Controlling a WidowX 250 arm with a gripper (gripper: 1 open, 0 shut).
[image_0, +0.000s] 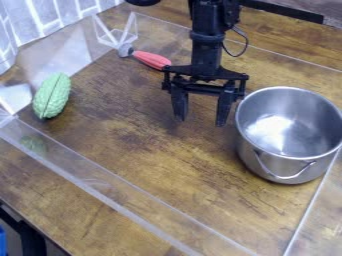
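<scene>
The black gripper (202, 108) hangs over the wooden table at centre, its two fingers apart and open, nothing visible between them. Just to its right is a large steel pot (287, 135) with a wire handle. A green corn-like object (52, 95) lies at the left. A red object (151, 60), partly near the arm, lies at the back, behind and left of the gripper.
Clear plastic walls (120, 192) edge the wooden work surface (147, 170). A white cloth (34, 25) is at the upper left. The front and middle of the surface are clear.
</scene>
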